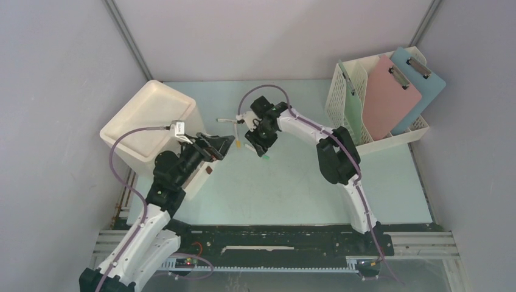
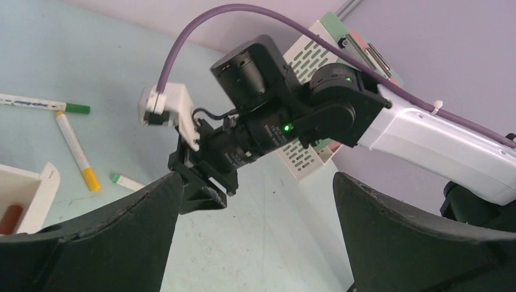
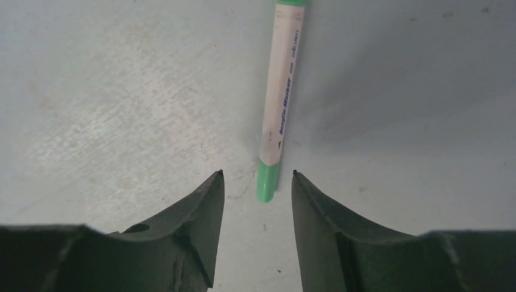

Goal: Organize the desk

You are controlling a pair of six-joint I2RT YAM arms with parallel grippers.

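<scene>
A white marker with green ends (image 3: pixel 277 97) lies on the desk in the right wrist view, just beyond the fingertips of my open right gripper, which hovers over it. In the left wrist view a green-capped marker (image 2: pixel 33 103) and a yellow-capped marker (image 2: pixel 74 143) lie farther left. My left gripper is open and empty, above the edge of a white box (image 2: pixel 42 194) with a brown item inside. From the top, my right gripper (image 1: pixel 258 141) partly hides the marker beneath it.
A white rack (image 1: pixel 335 97) holding green, pink and blue clipboards stands at back right. A cream bin (image 1: pixel 143 115) sits at the left, partly behind my left arm. The desk's front middle is clear.
</scene>
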